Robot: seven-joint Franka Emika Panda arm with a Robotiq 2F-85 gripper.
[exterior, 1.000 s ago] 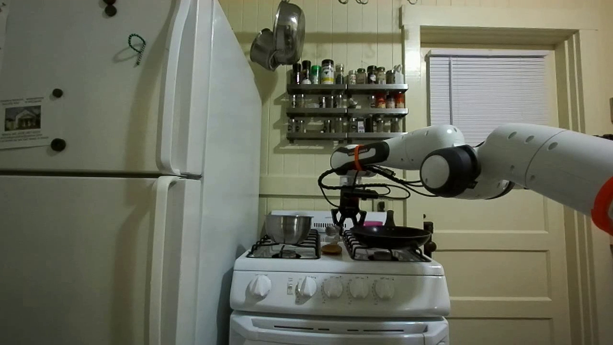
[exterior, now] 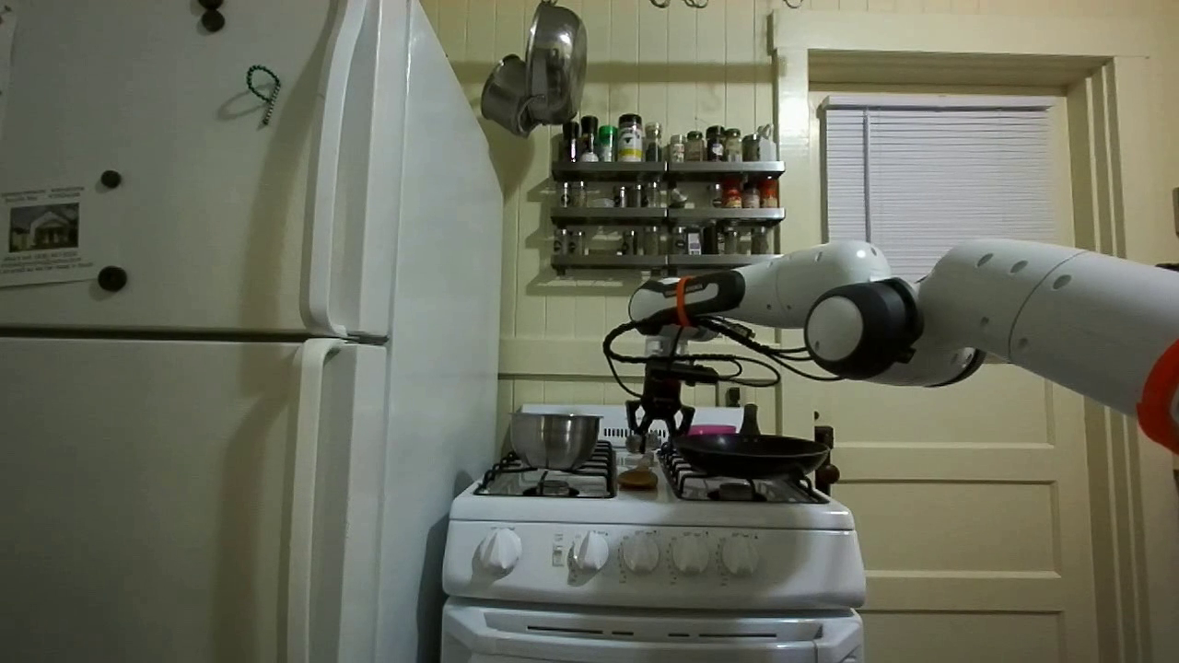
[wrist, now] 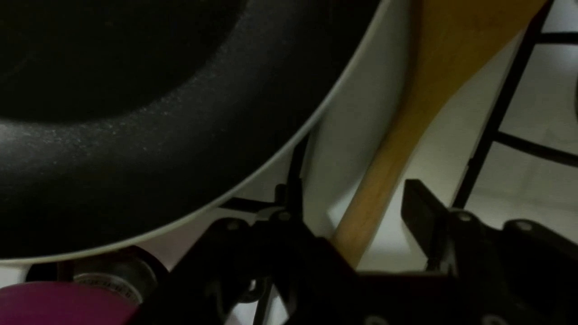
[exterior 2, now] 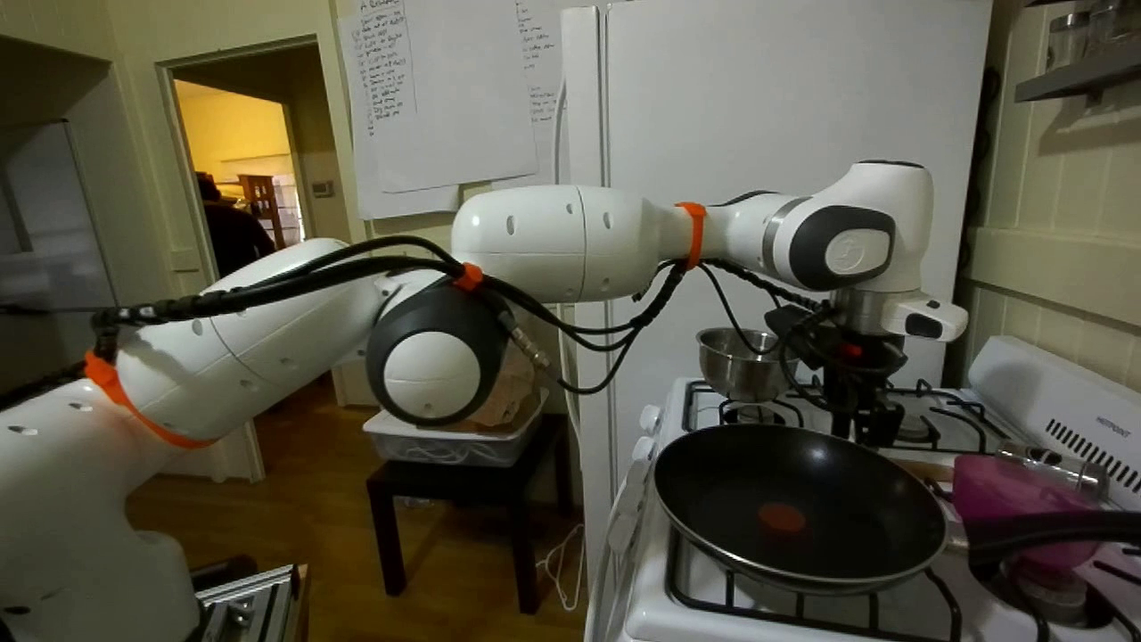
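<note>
A wooden spoon or spatula [wrist: 403, 135] lies on the stovetop between the burner grates, its handle passing below my gripper. The gripper is open, one finger on each side of the handle in the wrist view; whether either finger touches it I cannot tell. Exterior view 1 has the gripper [exterior: 660, 429] pointing down over the middle of the stove, above the wooden utensil's broad end [exterior: 637, 480] and farther back. A black frying pan [exterior 2: 797, 514] sits on the grate close beside the gripper.
The pan's rim [wrist: 330, 97] runs close along the utensil. Behind the pan is a pink object [exterior 2: 1011, 503]. On the other side, a steel pot [exterior: 555, 440] stands on the left grate, beside the white fridge [exterior: 442, 276].
Seen in exterior view 1, my gripper has shifted slightly left, away from the pan. The pan, pot and wooden utensil look unmoved.
</note>
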